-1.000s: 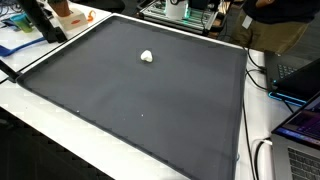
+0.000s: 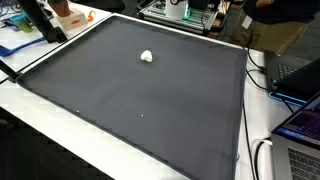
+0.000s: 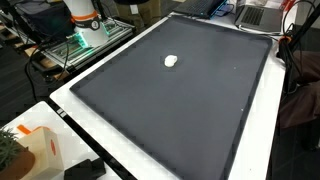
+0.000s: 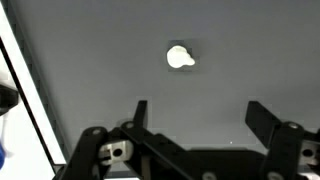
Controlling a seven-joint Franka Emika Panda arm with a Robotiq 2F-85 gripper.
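A small white object [image 2: 147, 56] lies alone on the dark grey board, towards its far side in exterior view 1. From exterior view 2, the same white object [image 3: 170, 60] shows near the board's upper middle. In the wrist view the white object [image 4: 180, 56] has a rounded body with a little bump at its lower right. My gripper is open, its two black fingers wide apart with only bare board visible between them. The white object appears beyond the fingertips in that view, apart from both of them.
The dark board [image 2: 150, 100] is otherwise clear, on a white table [image 2: 100, 138]. Laptops [image 2: 296, 125] and loose cables border it on the right in exterior view 1. An orange and white item [image 3: 40, 150] stands at the lower left in exterior view 2.
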